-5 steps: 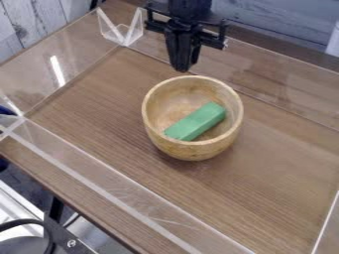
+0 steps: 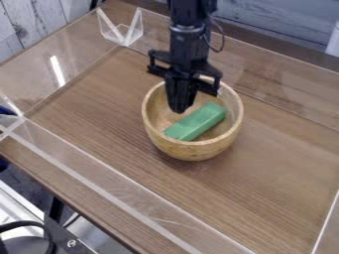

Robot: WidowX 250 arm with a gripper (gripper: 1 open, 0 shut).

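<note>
A pale wooden bowl (image 2: pixel 192 149) sits near the middle of the table, with a green block (image 2: pixel 196 121) lying inside it toward the right. My black gripper (image 2: pixel 181 92) hangs over the back part of the bowl, above and behind the block. Its fingertips are low, at about the height of the rim. Whether the fingers are fully closed is hard to make out, and I see nothing held between them.
The wooden table (image 2: pixel 93 139) is clear around the bowl. A clear V-shaped plastic object (image 2: pixel 122 28) stands at the back left. A black cable (image 2: pixel 27 233) lies at the lower left, off the table.
My gripper has come down from above the back of the table to the bowl's rear. The bowl and green block look unmoved.
</note>
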